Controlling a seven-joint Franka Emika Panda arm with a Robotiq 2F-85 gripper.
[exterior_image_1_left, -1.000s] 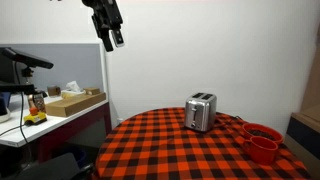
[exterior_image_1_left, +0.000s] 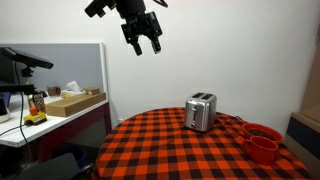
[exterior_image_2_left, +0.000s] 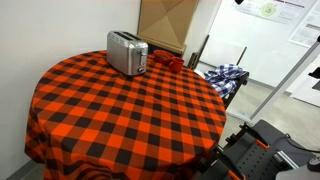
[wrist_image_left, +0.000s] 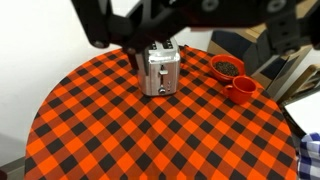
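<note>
High above the table's left side in exterior view 1 hangs my gripper (exterior_image_1_left: 147, 51), open, its two fingers apart with nothing between them. Well below it, a silver two-slot toaster (exterior_image_1_left: 201, 112) stands upright on the round table with its red and black checked cloth (exterior_image_1_left: 150, 143). To the toaster's right are a red mug (exterior_image_1_left: 262, 150) and, just behind it, a red bowl (exterior_image_1_left: 262, 132). In the wrist view the bowl (wrist_image_left: 227, 67) holds something dark, and the mug (wrist_image_left: 240, 90) stands beside it. Dark blurred gripper parts cover the top of the toaster (wrist_image_left: 161, 72) there.
A white side table (exterior_image_1_left: 40, 127) with small items stands at the left, a wooden box (exterior_image_1_left: 77, 104) at its back. Behind the round table rises a white wall. A blue-and-white checked cloth (exterior_image_2_left: 224, 77) lies beyond the table. The cloth's front half is clear.
My gripper has moved right, toward the toaster's side, and stays high and open. The toaster, mug and bowl have not moved.
</note>
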